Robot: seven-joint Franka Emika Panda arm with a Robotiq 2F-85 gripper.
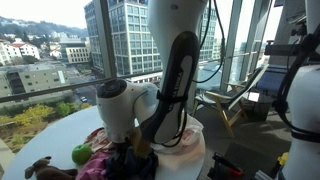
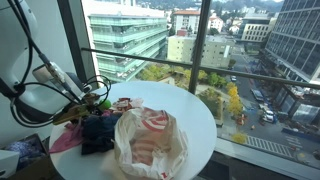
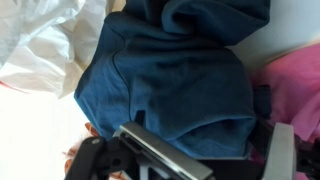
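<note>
A dark navy cloth (image 3: 175, 85) lies crumpled under my gripper and fills most of the wrist view. The fingers stand wide apart above it, with nothing gripped. In exterior view 2 the navy cloth (image 2: 98, 132) rests on the white round table (image 2: 205, 115), left of a plastic bag (image 2: 150, 143). A pink cloth (image 3: 290, 88) lies to the right of the navy one in the wrist view. My arm hides the fingertips in exterior view 1, so their contact with the fabric is unclear.
A green apple (image 1: 81, 153) and a brown plush toy (image 1: 48, 170) sit at the left in exterior view 1. The plastic bag (image 3: 45, 42) fills the wrist view's upper left. Windows (image 2: 240, 60) border the table; its far right side is bare.
</note>
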